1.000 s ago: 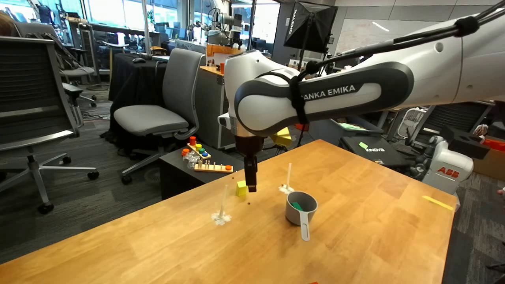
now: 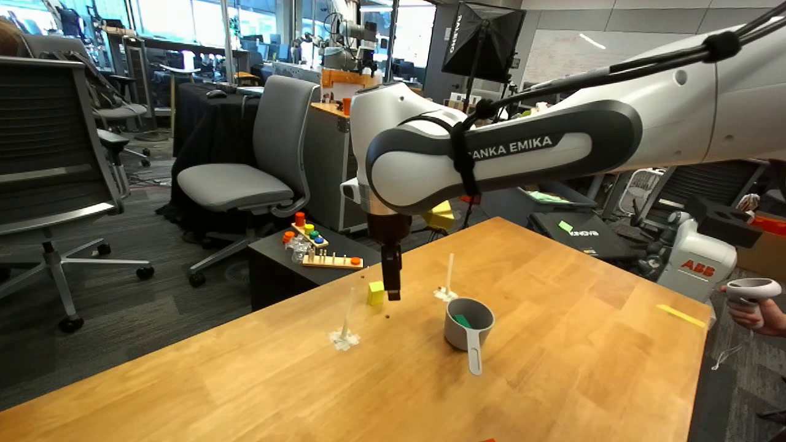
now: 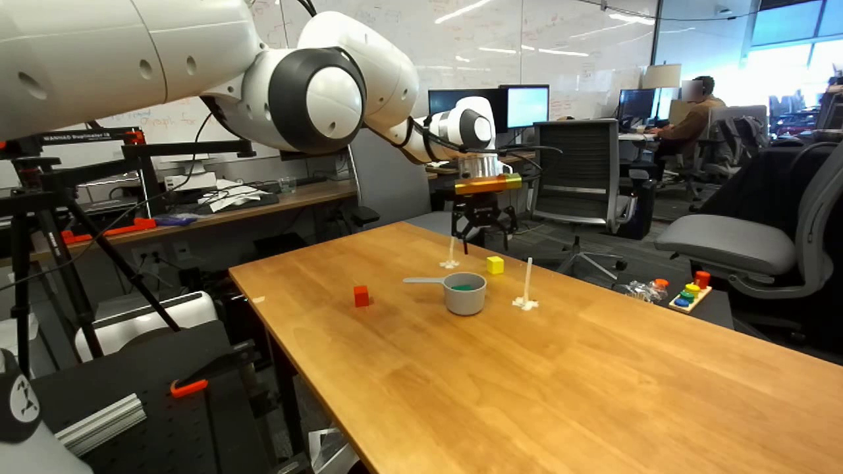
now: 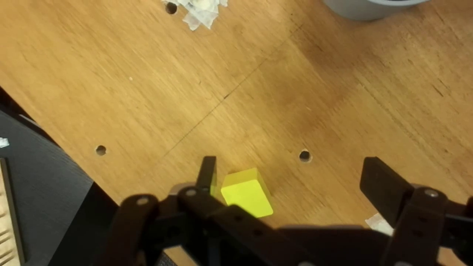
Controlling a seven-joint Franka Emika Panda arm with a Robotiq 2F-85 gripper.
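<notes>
My gripper stands open above the table, its fingers wide apart and nothing held. In the wrist view a yellow cube [image 4: 248, 195] lies on the table below, close to the left finger [image 4: 206, 175]; part of it is covered by the gripper's body. Exterior view 2 has the same yellow cube [image 3: 495, 265] between two upright white sticks. A grey measuring cup [image 3: 464, 299] with a long handle rests on the table and has something green [image 2: 462, 321] inside. Off to the cup's handle side sits a red cube [image 3: 361, 296].
The two thin sticks, one [image 2: 347, 317] left of the yellow cube and one [image 2: 450, 276] right of it, rise from taped bases. Beyond the table edge, a dark side stand holds peg toys [image 2: 331, 261]. The table's near part is bare.
The gripper has moved very slightly, a touch lower. A hand with a white controller now shows at the right edge. The cube and cup are unmoved.
</notes>
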